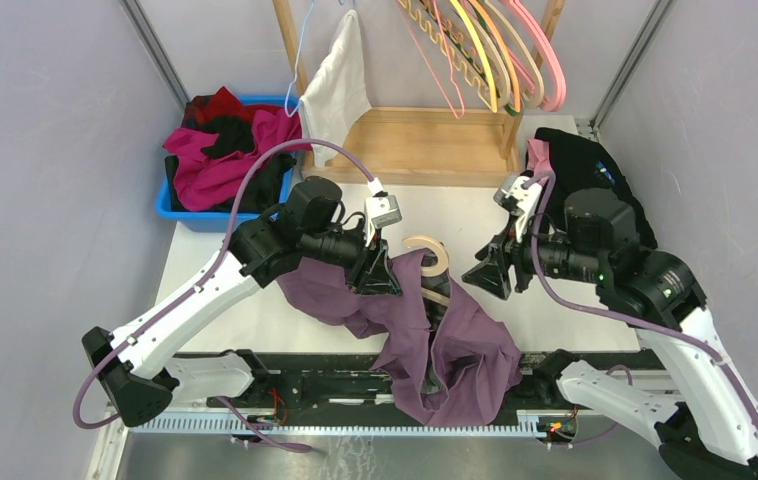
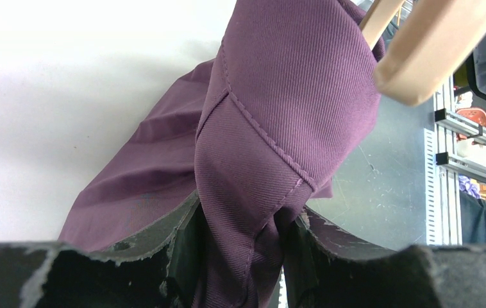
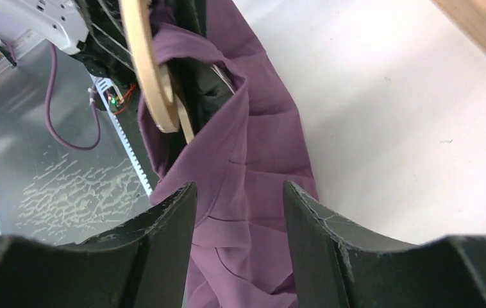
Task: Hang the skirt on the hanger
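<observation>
A purple skirt (image 1: 410, 330) hangs in folds over the front edge of the white table. In the left wrist view my left gripper has its fingers on both sides of a thick bunch of the purple fabric (image 2: 266, 135), pinching it. A beige hanger (image 1: 435, 255) rises out of the skirt's opening, its hook curving above the cloth. In the right wrist view the hanger (image 3: 154, 83) runs down into the skirt's open waist. Well to the right of the hanger, my right gripper (image 1: 495, 278) stands open and empty, apart from the cloth.
Behind the arms is a wooden rack (image 1: 425, 150) with several coloured hangers and a white cloth (image 1: 335, 85). A blue bin (image 1: 220, 222) of clothes stands at back left, dark clothing (image 1: 595, 170) at back right. White tabletop (image 1: 555, 325) has dark clothing on it at right.
</observation>
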